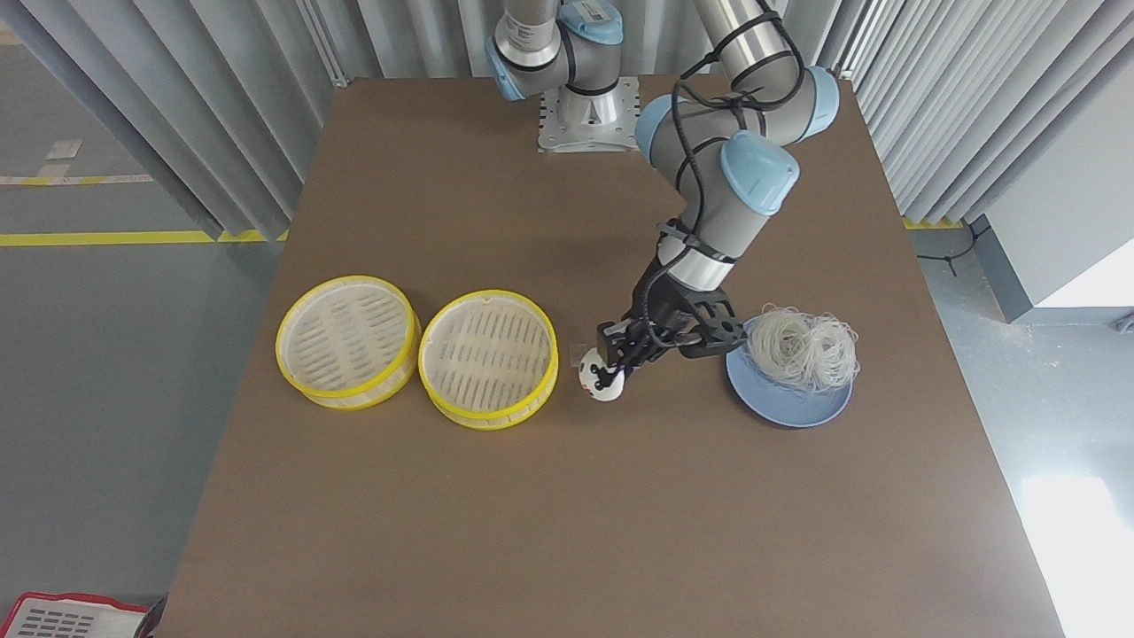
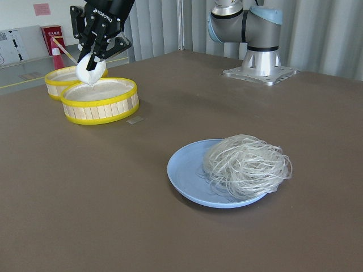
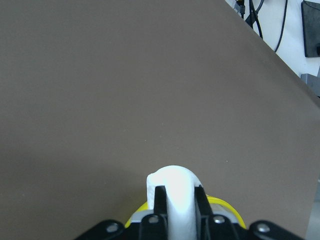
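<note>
My gripper (image 2: 91, 62) is shut on a white rounded piece (image 2: 85, 73), which also shows as a white disc (image 1: 601, 379) in the front view and upright between the fingers in the wrist view (image 3: 175, 195). It hangs above the table, just right of the nearer yellow-rimmed steamer basket (image 1: 488, 356), with a second basket (image 1: 345, 330) beside that one. A blue plate (image 1: 781, 404) with a tangled heap of pale noodle-like strands (image 1: 803, 346) stands to the right.
The brown table (image 1: 617, 510) is clear across its near half. My own arm (image 1: 585, 106) stands at the back edge. Curtains line the back, and cables lie beyond the table edge in the wrist view.
</note>
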